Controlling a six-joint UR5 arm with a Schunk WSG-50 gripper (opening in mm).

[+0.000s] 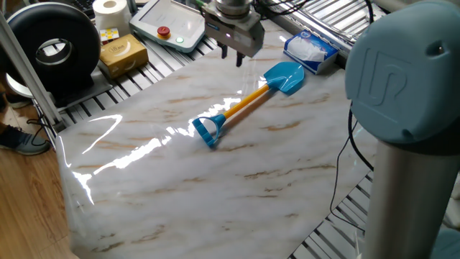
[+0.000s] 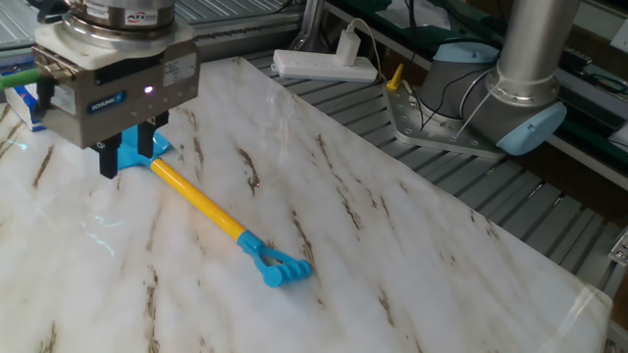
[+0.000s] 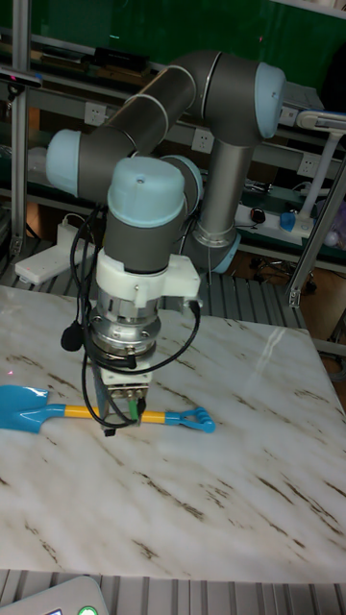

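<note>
A toy shovel with a blue blade [image 1: 285, 77], a yellow shaft [image 1: 246, 101] and a blue handle [image 1: 208, 129] lies flat on the marbled table [image 1: 180, 194]. My gripper [image 1: 231, 57] hangs above the table near the blade end, apart from the shovel. Its two black fingers [image 2: 108, 162] point down with a gap between them and nothing held. In exterior view 2 the gripper [image 2: 128, 154] covers part of the blade. From exterior view 3, the gripper's fingers are mostly hidden behind cables, and the yellow shaft [image 3: 153, 417] shows behind them.
At the table's far edge stands a blue-and-white tissue pack [image 1: 310, 52]. A brown box [image 1: 123, 56], a paper roll [image 1: 112, 14] and a teach pendant [image 1: 167, 25] sit beyond the table on slats. A white power strip [image 2: 324, 66] lies near the arm's base. Most of the tabletop is clear.
</note>
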